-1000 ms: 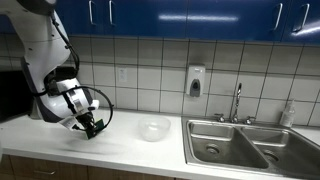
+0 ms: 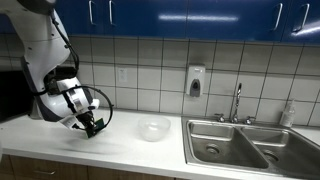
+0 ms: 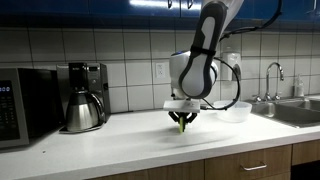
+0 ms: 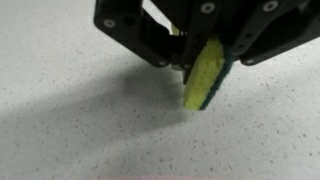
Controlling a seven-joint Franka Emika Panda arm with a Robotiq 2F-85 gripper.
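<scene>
A sponge, yellow with a dark green scouring side (image 4: pixel 205 78), stands on edge between the fingers of my gripper, which is shut on it. In exterior view 2 the yellow of the sponge (image 3: pixel 182 126) shows just below the gripper (image 3: pixel 182 117), close over the white counter. Exterior view 1 has the dark gripper (image 2: pixel 94 127) low over the counter's left part; the sponge is hard to make out there. Whether its lower edge touches the counter I cannot tell.
A clear bowl (image 2: pixel 155 128) stands right of the gripper, before a double sink (image 2: pixel 215 143). A coffee maker (image 3: pixel 85 98) and a microwave (image 3: pixel 24 105) sit at the far side. Counter (image 3: pixel 125 137) between coffee maker and gripper is bare.
</scene>
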